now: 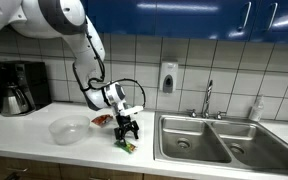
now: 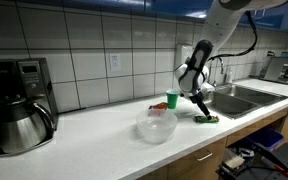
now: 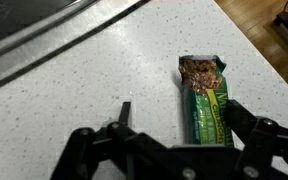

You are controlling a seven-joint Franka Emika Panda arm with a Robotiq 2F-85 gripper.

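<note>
A green packet with a brown end (image 3: 206, 98) lies on the white counter, near its front edge and left of the sink; exterior view 1 shows the same packet (image 1: 126, 145). Over it, my gripper points down with its fingers open. The packet lies in the gap between the fingers, close against or touching the right-hand finger (image 3: 240, 119), while bare counter shows beside the left-hand one. From outside, the gripper (image 1: 128, 131) is low, just above or around the packet; its exact height cannot be told.
A clear bowl (image 1: 70, 130) stands to the left on the counter. Behind the arm are a red item (image 2: 160, 106) and a green cup (image 2: 172, 98). The double sink (image 1: 192, 139) is on the right, and a coffee maker (image 2: 24, 102) stands at the far end.
</note>
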